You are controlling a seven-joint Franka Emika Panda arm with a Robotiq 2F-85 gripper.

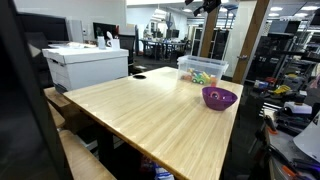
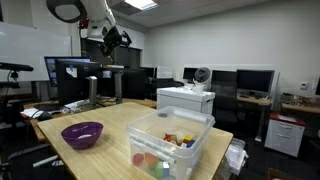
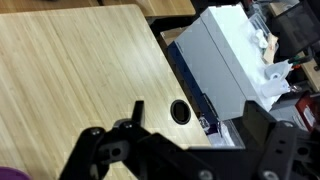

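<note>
My gripper is open, its two dark fingers well apart and nothing held between them. In exterior view 2 the gripper hangs high above the table. A purple bowl rests near the table's edge; something small and pinkish seems to lie inside, too small to make out. Only the rim of the bowl enters the wrist view, at the lower left. A clear plastic bin stands on the table with several colourful items in it.
A round black cable hole is set into the wooden table near its far edge. Past that edge stands a white lidded storage box. Most of the tabletop is bare, and monitors stand behind it in exterior view 2.
</note>
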